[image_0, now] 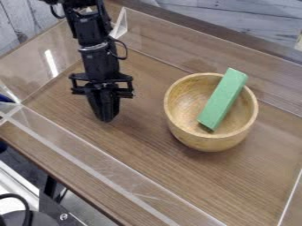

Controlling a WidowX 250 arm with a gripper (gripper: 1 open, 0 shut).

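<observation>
The black robot gripper [106, 109] points down at the bare wooden table [141, 185], left of the middle of the view, with its tip low at the surface. It looks shut, and I see nothing clearly held at its small, dark tip. A round wooden bowl [189, 118] stands to its right, apart from it, with a long green block [223, 98] lying tilted in it, reaching over the back rim.
A black cable curves at the lower left edge, and a small blue item shows at the left edge. The table is clear in front of the gripper and bowl and behind them.
</observation>
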